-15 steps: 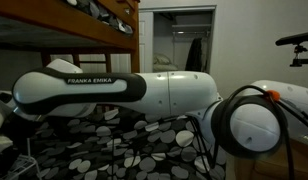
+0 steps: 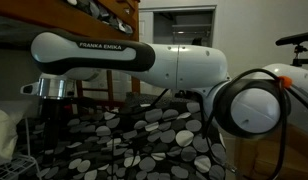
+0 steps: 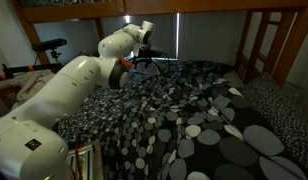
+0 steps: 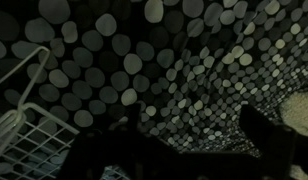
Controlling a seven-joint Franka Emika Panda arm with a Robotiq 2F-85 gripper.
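Note:
My gripper is open in the wrist view, its dark fingers apart with nothing held between them. Beneath it spreads a black cover (image 4: 124, 65) patterned with grey and white ovals. A white wire basket (image 4: 34, 150) shows at the lower left of that view, beside the gripper. In exterior view 1 the gripper (image 2: 52, 125) points down at the left, above the bedding, close to the wire basket (image 2: 24, 166). Its dark fingers are hard to make out there. Exterior view 2 shows the hand small at the far end of the bed.
A pale fluffy thing (image 4: 299, 112) lies at the right edge of the wrist view. Wooden bunk rails (image 2: 104, 20) stand above and behind the arm. Patterned bedding (image 3: 184, 130) stretches clear over the near part of the bed in exterior view 2.
The hand has risen and shifted right from the left edge in exterior view 1. The arm's white forearm is higher, and more of the wire basket shows.

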